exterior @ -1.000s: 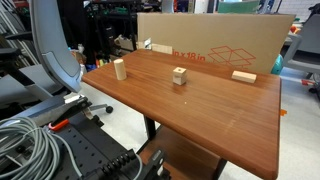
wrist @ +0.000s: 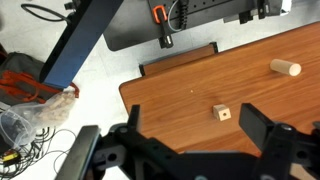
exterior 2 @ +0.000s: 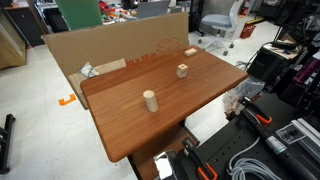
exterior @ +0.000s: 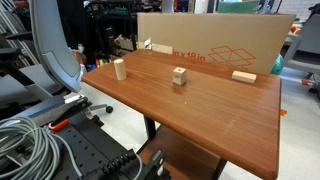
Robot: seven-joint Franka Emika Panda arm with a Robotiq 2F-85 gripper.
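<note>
A pale wooden cylinder stands upright near the left end of the brown table; the second exterior view shows the same cylinder. Close to the table's middle sits a light wooden cube with a dark mark on it. A flat wooden block lies near the back edge by the cardboard. Seen from the wrist, my gripper is open above the table, its dark fingers wide apart and nothing held. The cube appears between them at a distance, and the cylinder is off toward the upper right.
A cardboard sheet stands along the table's back edge. Coiled grey cable rests on the dark robot base at the front left. Clear plastic wrapping lies beyond the table. Much of the tabletop is bare.
</note>
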